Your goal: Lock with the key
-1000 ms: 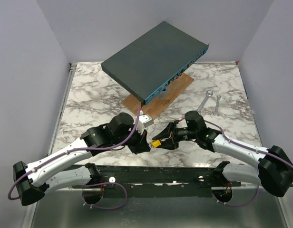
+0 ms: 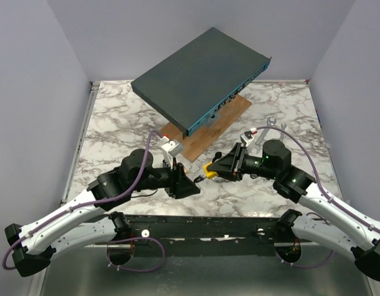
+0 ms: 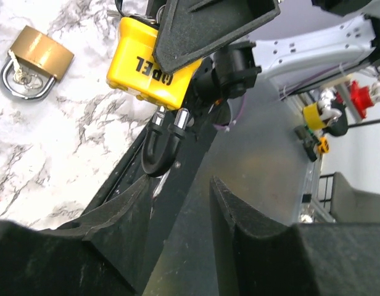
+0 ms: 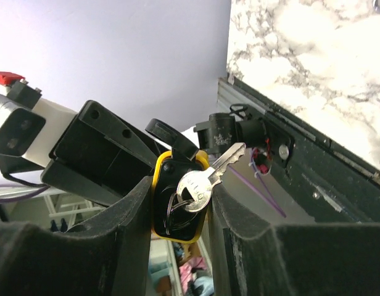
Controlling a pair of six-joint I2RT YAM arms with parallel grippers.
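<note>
A yellow padlock [image 2: 210, 171] is held up in front of the tilted box, between both hands. My right gripper is shut on its body; a silver key [image 4: 199, 191] with a ring stands at the lock's keyhole face. In the left wrist view the padlock body [image 3: 150, 68] points its black-coated shackle [image 3: 162, 148] toward my left gripper. That gripper is open, its fingers [image 3: 125, 216] apart with nothing gripped, and the shackle's bend is just off their tips. Silver shows on both shackle legs; whether they are locked in the body, I cannot tell.
The dark tilted box [image 2: 202, 74] hangs over a wooden board [image 2: 221, 126] behind the hands. A brass padlock [image 3: 45, 49] lies on the marble table. Wrenches [image 2: 268, 126] rest at the right. Open marble stretches to the left.
My left gripper has drawn back from the padlock, down and to the left, leaving the shackle in sight. My right gripper has shifted up and right with the padlock and tilted it.
</note>
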